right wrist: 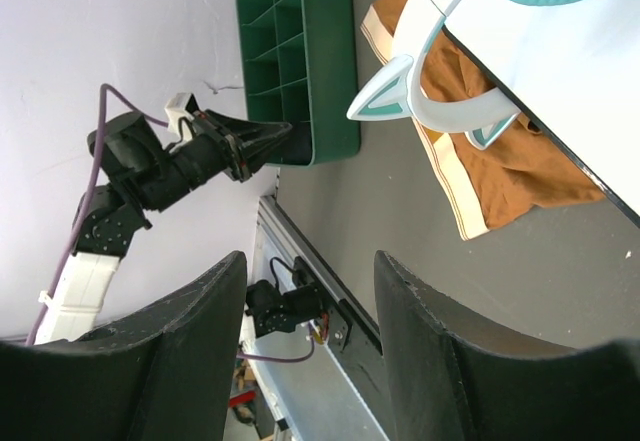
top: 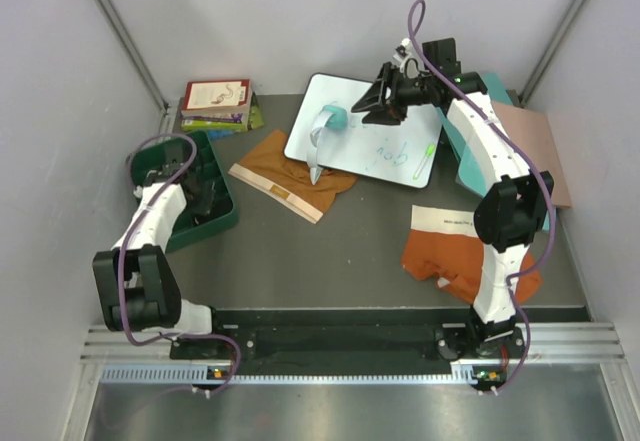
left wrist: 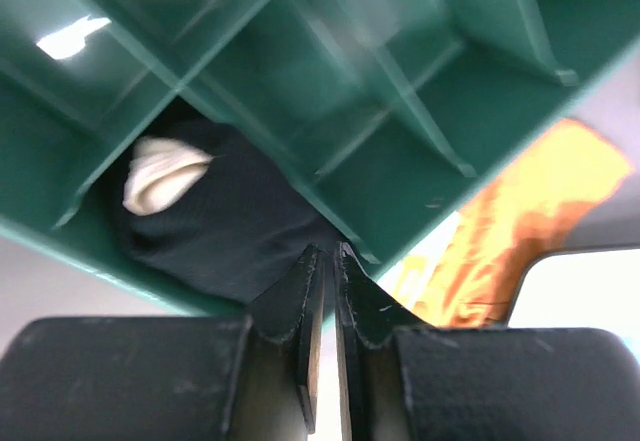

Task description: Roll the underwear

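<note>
A brown-orange pair of underwear [top: 275, 166] lies flat on the table, its pale waistband toward the front left and its right part under a whiteboard. A second, rust-orange pair [top: 445, 251] lies at the right, partly hidden by my right arm. Dark cloth [left wrist: 235, 216] with a pale patch sits in one compartment of the green divided box [left wrist: 75, 261]. My left gripper is at that compartment, its fingers together and nothing clearly visible between them. Above the whiteboard, my right gripper stands open and empty.
The whiteboard [top: 385, 151] carries a white-and-teal handled item [top: 318, 141] and a green marker [top: 425, 161]. Books [top: 218, 101] are stacked behind the green box; flat boards [top: 530, 141] lie at the right. Mid-table is bare.
</note>
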